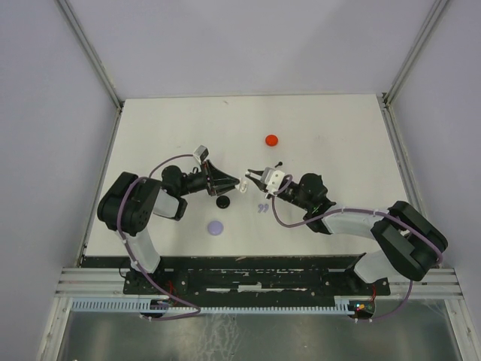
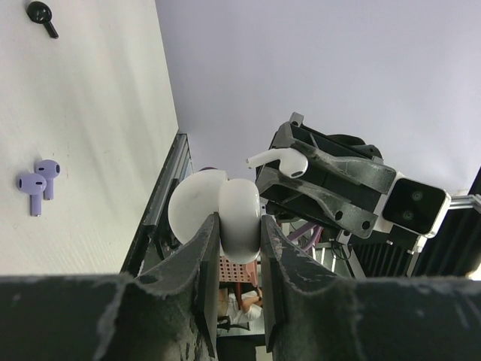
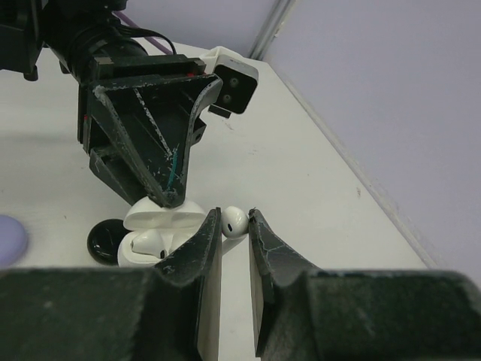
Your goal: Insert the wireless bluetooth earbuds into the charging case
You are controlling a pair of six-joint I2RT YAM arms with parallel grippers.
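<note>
My left gripper is shut on the white charging case, whose lid stands open over the table centre; in the right wrist view one white earbud shows inside it. My right gripper is shut on a second white earbud, held close beside the open case. In the left wrist view this earbud shows at the tips of the right gripper, just above the case.
On the table lie a red disc, a black disc, a purple disc and two small purple earbuds. The back of the table is clear except for the red disc.
</note>
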